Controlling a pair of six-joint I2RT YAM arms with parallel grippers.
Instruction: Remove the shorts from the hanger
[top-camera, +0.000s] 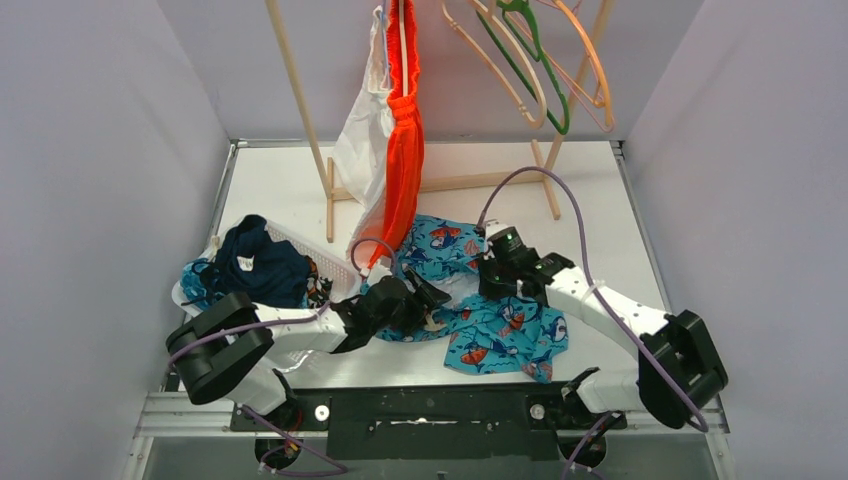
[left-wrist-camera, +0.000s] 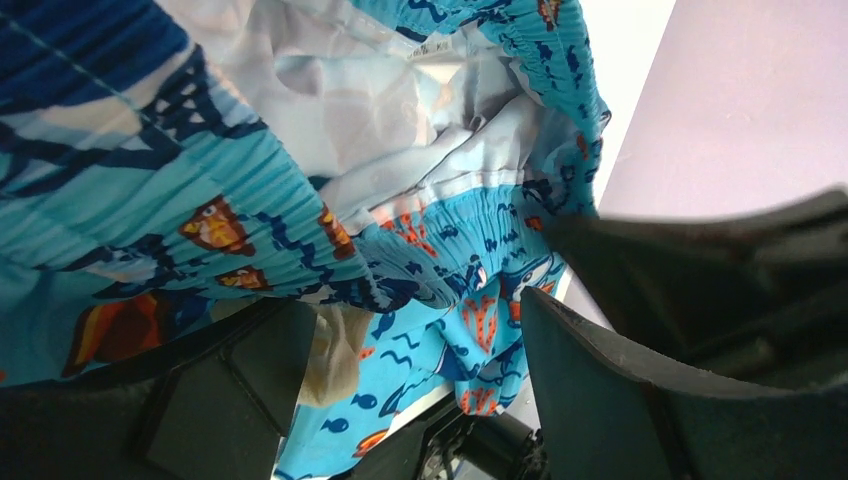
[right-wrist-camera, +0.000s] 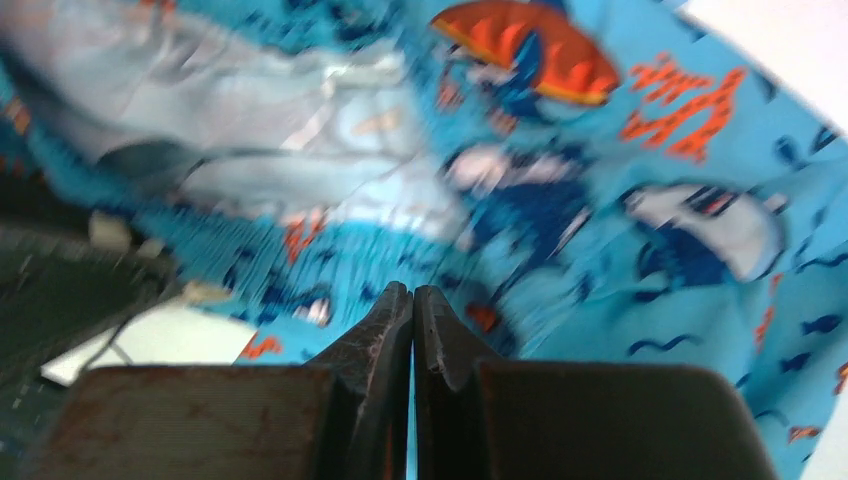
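Observation:
The blue fish-print shorts (top-camera: 512, 335) lie spread on the white table, their white lining (left-wrist-camera: 400, 130) showing through the open waistband. At the left side of the waistband, my left gripper is open, its fingers on either side of the gathered edge. A pale beige piece (left-wrist-camera: 335, 360) shows beneath the waistband; I cannot tell whether it belongs to the hanger, which is otherwise hidden. My right gripper is shut over the shorts, right of the lining, with nothing showing between its fingertips.
On the left stands a white basket (top-camera: 337, 272) of dark clothes (top-camera: 262, 265). Orange (top-camera: 404, 170) and white garments (top-camera: 362, 140) hang from the wooden rack behind. Empty hangers (top-camera: 545, 70) hang at upper right. Bare table lies to the right.

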